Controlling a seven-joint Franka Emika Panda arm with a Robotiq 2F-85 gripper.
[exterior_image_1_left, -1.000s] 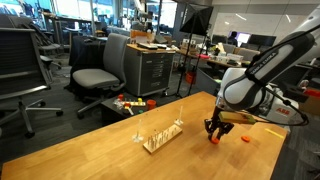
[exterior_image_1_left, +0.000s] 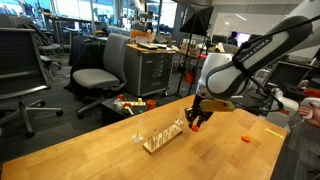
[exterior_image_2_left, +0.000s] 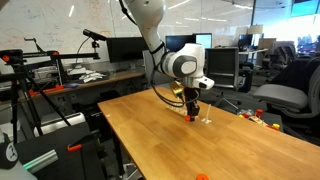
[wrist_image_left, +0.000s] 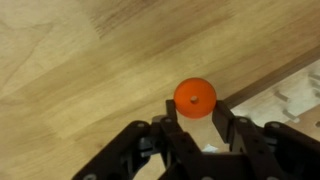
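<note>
My gripper (exterior_image_1_left: 196, 122) is shut on a small orange round piece (wrist_image_left: 195, 97), which has a hole or dimple in its middle and sits between the dark fingertips in the wrist view. It hangs over the wooden table (exterior_image_1_left: 100, 162), just right of a low wooden rack (exterior_image_1_left: 163, 138) with a row of upright pegs. In exterior view 2 the gripper (exterior_image_2_left: 191, 110) partly hides the rack. A wooden edge (wrist_image_left: 272, 78) runs diagonally at the right of the wrist view, close to the piece.
A second orange-red piece (exterior_image_1_left: 246, 138) lies on the table farther right, also seen as a red piece (exterior_image_2_left: 203, 177) near the front. Small white stands (exterior_image_1_left: 138, 138) flank the rack. The table's left side is clear. Office chairs (exterior_image_1_left: 97, 80) stand beyond it.
With the orange piece held, my gripper has moved left towards the rack and looks somewhat higher. The rack and the other orange piece have stayed in place.
</note>
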